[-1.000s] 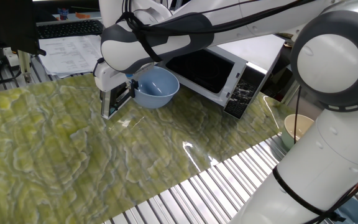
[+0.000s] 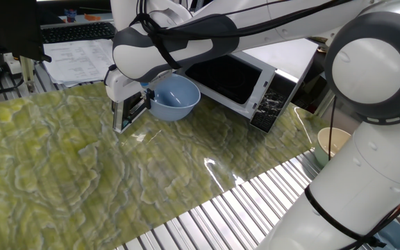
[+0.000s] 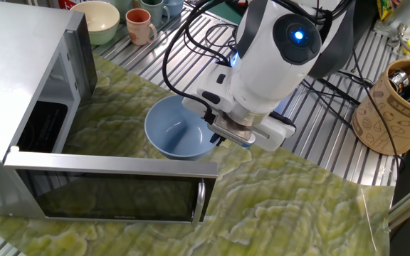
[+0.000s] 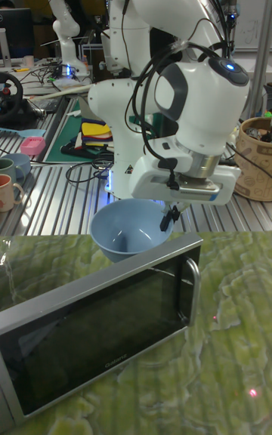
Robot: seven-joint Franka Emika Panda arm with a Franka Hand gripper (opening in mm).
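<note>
A light blue bowl (image 2: 176, 101) stands upright, its base apparently on the green marbled mat (image 2: 54, 167). In exterior view 2, the bowl (image 3: 176, 128) lies between my gripper and the microwave's open door (image 3: 112, 188). My gripper (image 4: 170, 217) points down at the bowl's right rim in exterior view 3, its dark fingertips (image 4: 165, 221) close together there. Whether they pinch the rim or only touch it is unclear. The bowl's inside shows no contents. In exterior view 1, the arm covers much of the gripper.
The white microwave (image 3: 16, 64) stands beside the bowl, its door swung out in front of it. A cream bowl (image 3: 97, 21) and several mugs sit behind. A brown pot (image 3: 379, 117) holding utensils stands at the far right. The mat's left half in exterior view 1 is bare.
</note>
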